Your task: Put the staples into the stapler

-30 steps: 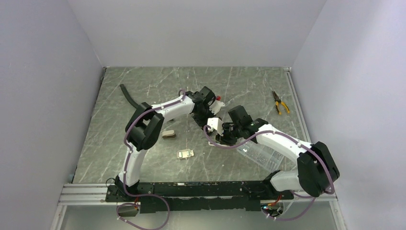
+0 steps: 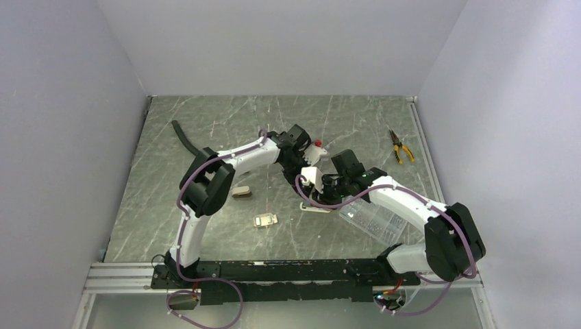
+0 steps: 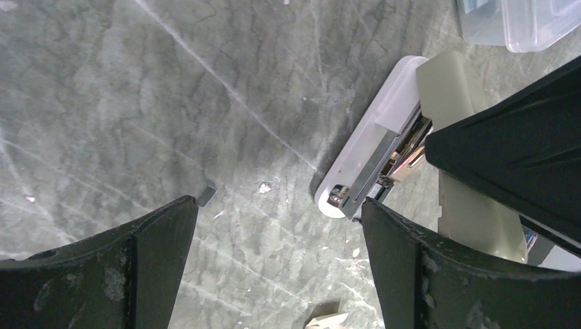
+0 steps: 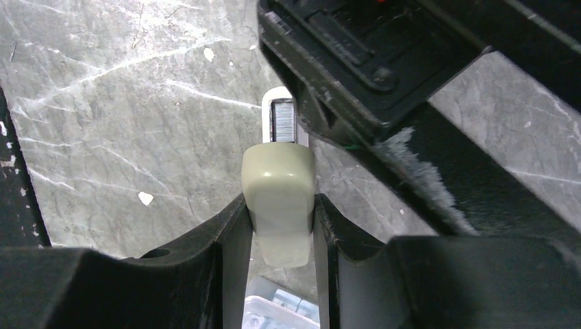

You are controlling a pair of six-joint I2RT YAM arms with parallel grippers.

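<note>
The stapler stands opened, its pale base [image 3: 373,147] on the table and its beige top cover [image 4: 279,199] raised over it. My right gripper is shut on that cover, one finger to each side. Inside the stapler, a metal magazine [image 3: 377,171] shows in the left wrist view, partly covered by the cover and the right fingers [image 3: 507,144]. A ribbed metal strip [image 4: 282,122] is visible at one end of the base. My left gripper is open, its right-hand fingertip close to the magazine's end. A small grey piece [image 3: 207,196] appears by its other fingertip; whether they touch, I cannot tell.
A small pale box [image 2: 266,220] and a beige-and-dark object [image 2: 241,192] lie left of the stapler. The clear compartment box [image 2: 384,223] is close on the right. Pliers [image 2: 399,146] rest at the far right. Both arms are close together over the middle.
My right gripper and the stapler have shifted slightly to the right in the top view. The left gripper has moved only a little. The other objects have stayed in place.
</note>
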